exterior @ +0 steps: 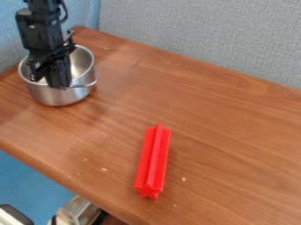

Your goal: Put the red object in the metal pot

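Observation:
A long red object (153,162) with ridged sides lies on the wooden table, right of the lower middle. The metal pot (76,92) stands upright near the table's far left corner. Over and partly inside the pot's mouth is my black gripper (55,81), well away from the red object. Its fingers overlap the pot's near wall in this view, and whether they touch the metal I cannot tell. How far apart the fingers stand is unclear, and most of the pot's inside is hidden behind them.
The wooden table (212,114) is bare between the pot and the red object, and to the right. Grey fabric panels (223,35) rise behind its far edge. A metal fixture (77,212) is by the near left edge.

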